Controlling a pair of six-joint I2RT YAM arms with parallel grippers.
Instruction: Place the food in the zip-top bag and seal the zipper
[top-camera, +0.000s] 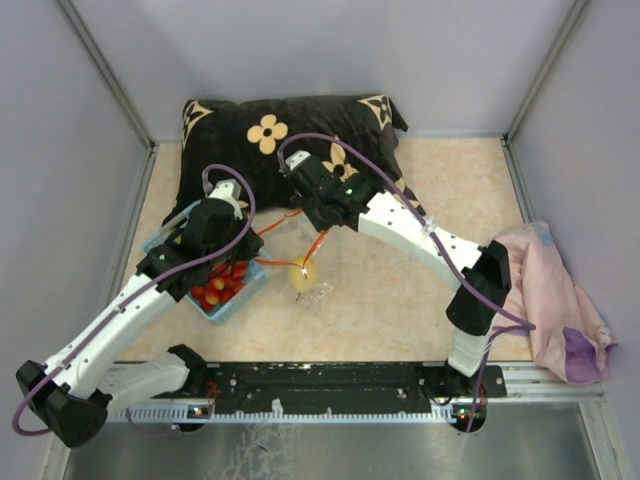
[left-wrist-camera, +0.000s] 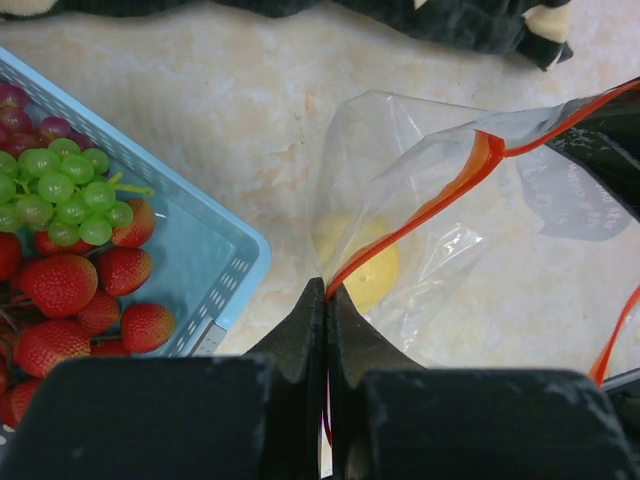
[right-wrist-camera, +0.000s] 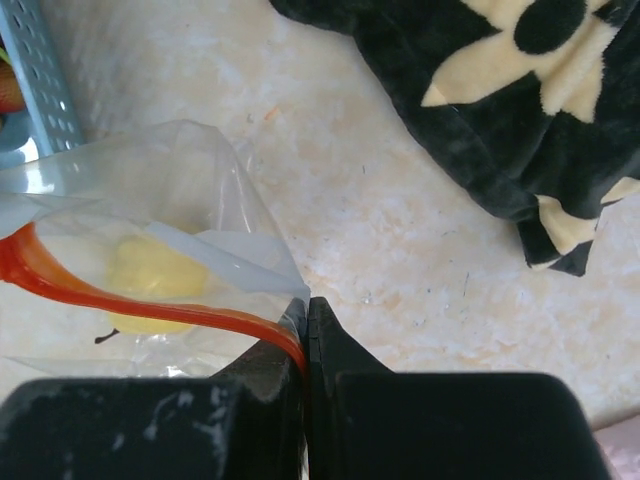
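The clear zip bag (top-camera: 318, 275) lies open in the middle with a yellow round food (left-wrist-camera: 362, 272) inside. My left gripper is shut on the bag's orange zipper edge at the left. My right gripper is shut on the bag's edge at the other side, where the orange strip runs into the fingertips. The blue basket (left-wrist-camera: 240, 260) on the left holds strawberries (left-wrist-camera: 62, 285), green grapes (left-wrist-camera: 75, 205) and red grapes (left-wrist-camera: 12, 120).
A dark flowered plush cushion (top-camera: 230, 130) lies along the back. A pink cloth (top-camera: 550, 300) is at the right edge. The tabletop (top-camera: 440, 180) is clear to the right of the bag, under and around the right arm.
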